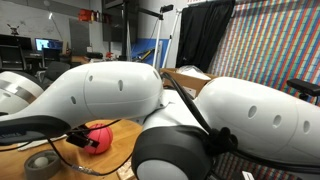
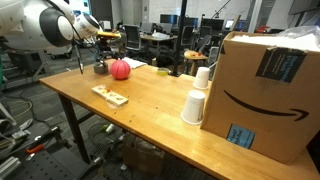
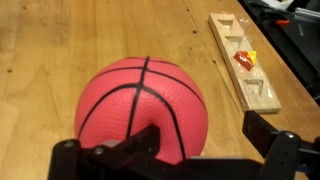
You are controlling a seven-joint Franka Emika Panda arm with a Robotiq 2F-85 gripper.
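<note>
A red ball with black basketball lines (image 3: pixel 142 100) fills the middle of the wrist view and rests on the wooden table (image 3: pixel 50 40). My gripper is open, its fingers wide apart. The left finger (image 3: pixel 135 155) overlaps the ball's lower part in view; the right finger (image 3: pixel 272 143) is to the right of it, over bare table. Whether either finger touches the ball I cannot tell. In exterior view 1 the ball (image 1: pixel 98 140) shows partly behind the arm. Exterior view 2 has the ball (image 2: pixel 120 69) near the table's far end.
A wooden tray with triangular slots (image 3: pixel 243 65) lies right of the ball, something red and yellow in it. A roll of grey tape (image 1: pixel 42 164) is nearby. White cups (image 2: pixel 193 106) and a large cardboard box (image 2: pixel 260 98) occupy the table's other end. Mid-table is clear.
</note>
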